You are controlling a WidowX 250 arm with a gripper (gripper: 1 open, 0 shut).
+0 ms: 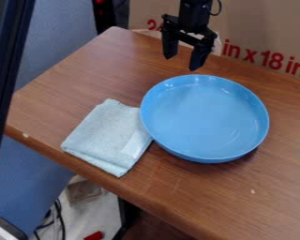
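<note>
A black gripper (186,52) hangs at the top centre of the camera view, above the back of the wooden table, with its two fingers spread apart and nothing visible between them. Below and to the right of it lies a round blue plate (204,117). A folded pale blue cloth (106,136) lies just left of the plate, close to the table's front left edge.
A cardboard sheet with red printing (273,37) stands behind the table (83,66). The left rear and the right front of the tabletop are bare. A dark frame runs along the far left, with cables on the floor below.
</note>
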